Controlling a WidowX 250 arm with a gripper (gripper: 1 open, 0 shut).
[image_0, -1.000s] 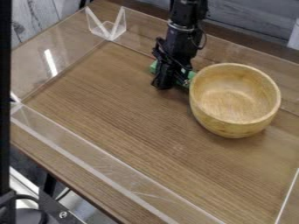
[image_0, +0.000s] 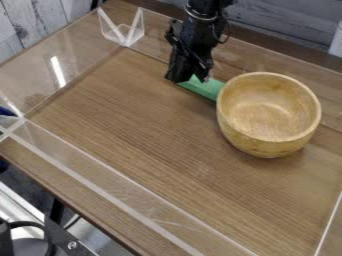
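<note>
The black robot arm comes down from the top centre, with its gripper (image_0: 179, 74) low over the table, just at the upper-left end of a green object (image_0: 201, 88). The gripper looks shut; whether anything is between its fingers is not visible. The green object lies on the wooden table (image_0: 147, 150), partly behind a large wooden bowl (image_0: 267, 116) on the right.
A clear plastic piece (image_0: 122, 28) stands at the back left. Clear strips run along the left and front edges. The middle and front of the table are free.
The gripper has moved up slightly, uncovering more of the green object, which it largely covered before. The bowl has stayed in place.
</note>
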